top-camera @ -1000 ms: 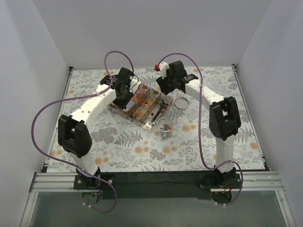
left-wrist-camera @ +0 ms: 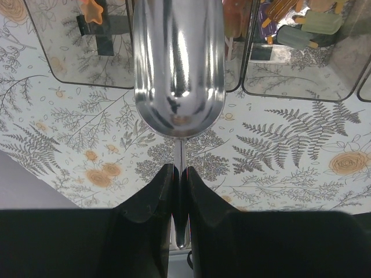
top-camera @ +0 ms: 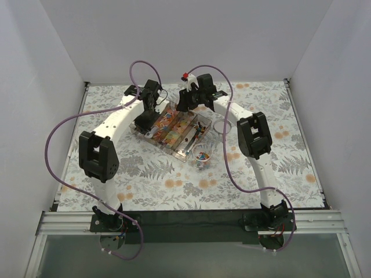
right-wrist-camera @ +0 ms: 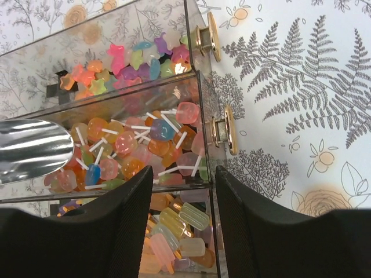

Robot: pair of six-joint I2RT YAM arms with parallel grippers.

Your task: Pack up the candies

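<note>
A clear acrylic divided box (top-camera: 179, 152) holds sorted candies: star shapes (right-wrist-camera: 139, 58), lollipops (right-wrist-camera: 126, 142), popsicle shapes (right-wrist-camera: 194, 217). My left gripper is shut on the handle of a steel scoop (left-wrist-camera: 179, 69), whose bowl is over the box's near side in the left wrist view and enters the right wrist view at left. My right gripper is part open above the box's end wall, by the lollipop compartment, with a brass knob (right-wrist-camera: 231, 132) outside that wall. I see nothing held between its fingers.
A clear jar (top-camera: 203, 155) with colourful candies stands below the box's right end in the top view, with a round lid (top-camera: 222, 126) to its upper right. The patterned table is free along the front and right.
My right arm has moved left in the top view, to the box's back edge. The left arm, with the scoop, has shifted slightly.
</note>
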